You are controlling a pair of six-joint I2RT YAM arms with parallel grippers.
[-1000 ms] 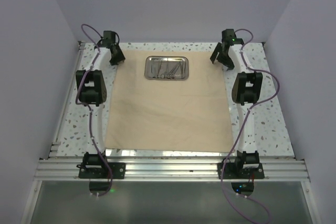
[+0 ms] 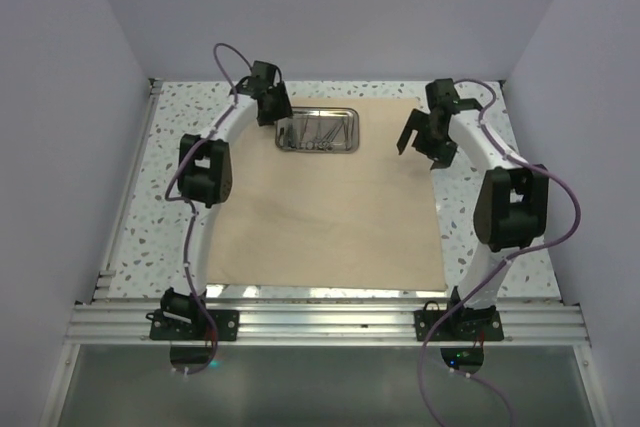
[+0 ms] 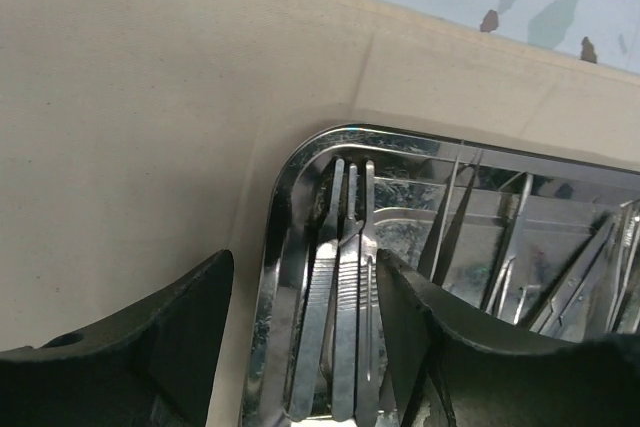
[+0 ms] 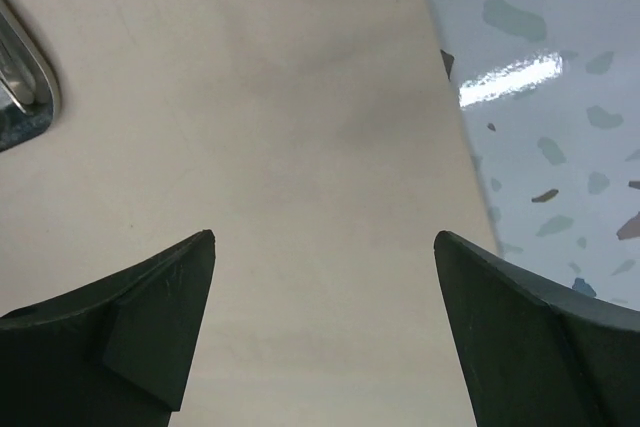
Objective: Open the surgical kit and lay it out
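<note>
A steel tray (image 2: 318,151) with metal instruments stands on the beige cloth (image 2: 320,217), which is spread flat. My left gripper is part open over the tray's left end, one finger outside the wall and the other above the inside. Between and beneath its fingers lie several slim scalpel handles (image 3: 345,317) side by side. To their right, tweezers (image 3: 450,217) and scissors-like tools (image 3: 575,282) lie in the tray, partly cut off. Over the cloth's right side my right gripper is wide open, with only bare cloth below it.
Speckled white tabletop (image 2: 490,227) borders the cloth on both sides. The middle and front of the cloth are clear. In the right wrist view, a corner of the tray (image 4: 40,97) shows at the left edge.
My left gripper has moved right from the cloth's back left corner to the tray's left end. The right gripper has come forward from the back edge. The tray has stayed in place.
</note>
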